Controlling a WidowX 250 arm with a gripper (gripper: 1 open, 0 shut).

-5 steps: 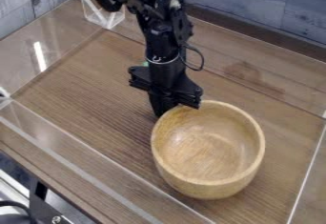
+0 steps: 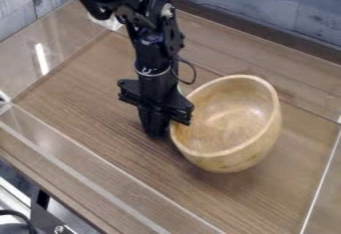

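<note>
A large tan bowl sits on the wooden table, tipped somewhat toward my gripper, right of it. The black gripper points down at the bowl's left rim, its fingertips low and partly hidden at that rim. Whether the rim is between the fingers cannot be seen clearly; the fingers look closed.
The wooden table is clear to the left and in front. A pale object stands at the back left behind the arm. Grey plank walls border the back.
The bowl has moved back and somewhat to the right, and now appears more tilted. My gripper has shifted slightly left and lower.
</note>
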